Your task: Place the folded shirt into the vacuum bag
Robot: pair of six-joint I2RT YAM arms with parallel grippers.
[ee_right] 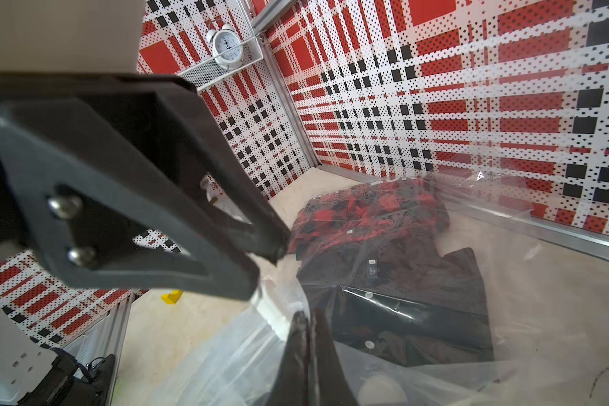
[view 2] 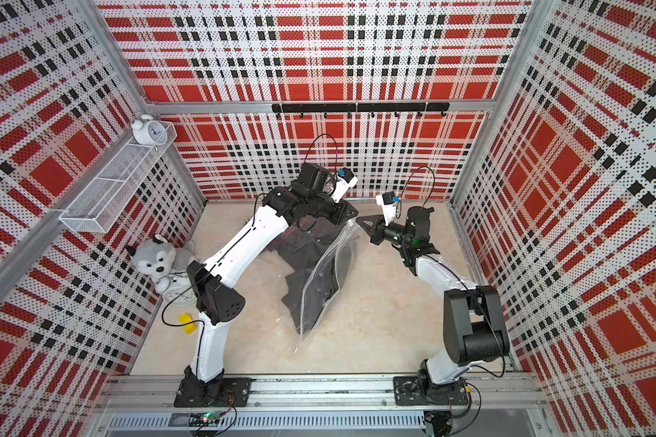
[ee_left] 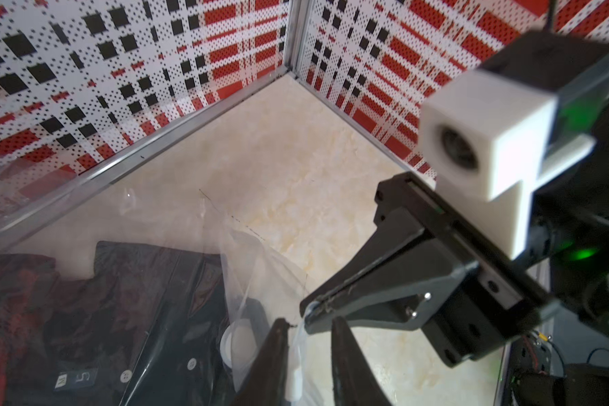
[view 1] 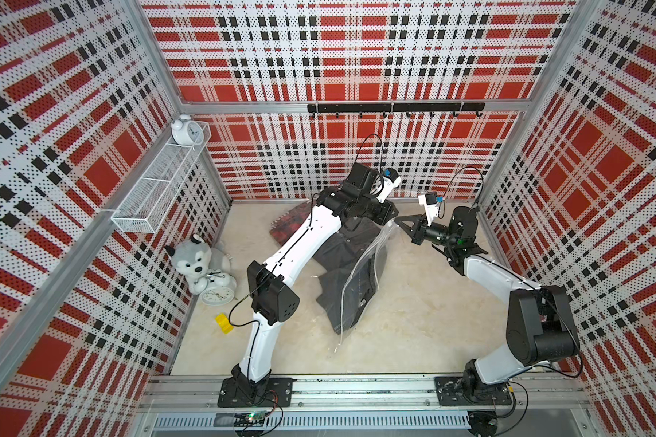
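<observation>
The folded shirt, dark grey with a red-black plaid part (ee_right: 379, 209), lies on the table under or inside the clear vacuum bag; the film makes it hard to tell which. In the top left view its grey cloth (view 1: 342, 255) shows left of the lifted bag edge (view 1: 353, 276). My right gripper is shut on the raised rim of the bag. Close by, my left gripper is part open, its fingers (ee_left: 275, 358) spread on either side of a white strip of the bag (ee_left: 294, 372). No firm hold by it shows.
A plush husky (view 1: 193, 258), a white clock (view 1: 218, 290) and a yellow block (view 1: 224, 323) stand at the left. A wire basket (view 1: 156, 189) hangs on the left wall. The table's right front is clear.
</observation>
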